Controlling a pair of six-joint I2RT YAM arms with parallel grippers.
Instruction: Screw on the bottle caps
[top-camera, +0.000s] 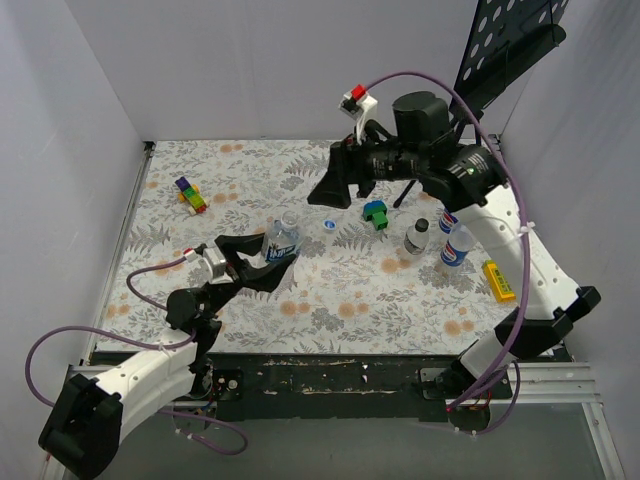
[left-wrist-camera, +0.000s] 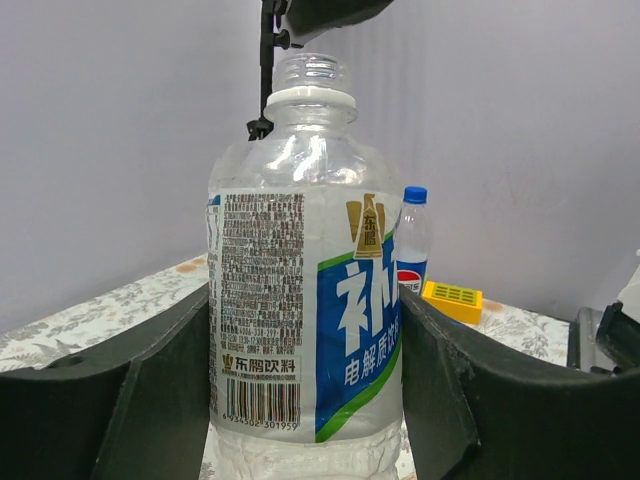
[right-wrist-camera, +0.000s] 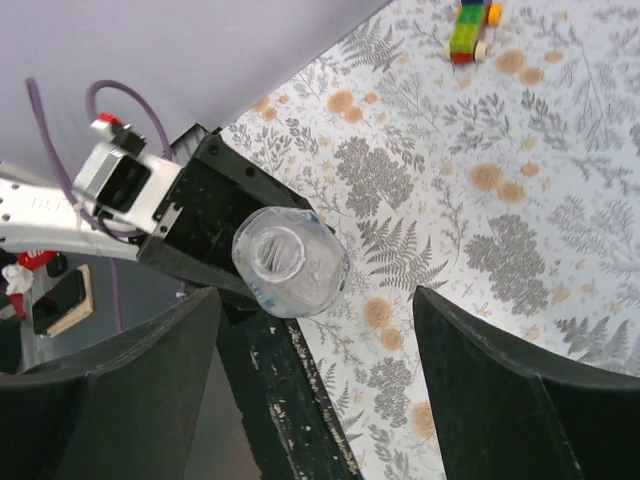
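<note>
A clear bottle with a blue and white label (left-wrist-camera: 305, 310) stands upright in my left gripper (top-camera: 278, 253), which is shut around its body. Its neck (left-wrist-camera: 312, 75) is bare, with the threads showing. A small blue cap (top-camera: 329, 226) lies on the patterned table just right of the bottle. Above and behind that cap hangs my right gripper (top-camera: 346, 197). Its fingers (right-wrist-camera: 500, 390) stand apart in the right wrist view, with nothing held between them; the bottle's open mouth (right-wrist-camera: 278, 253) shows beyond.
On the right stand a clear bottle (top-camera: 416, 236) and Pepsi bottles (top-camera: 456, 247), beside a yellow block (top-camera: 498, 281). Green and blue blocks (top-camera: 376, 214) sit near the right gripper. A toy block stack (top-camera: 190, 195) is at left. The table's front middle is clear.
</note>
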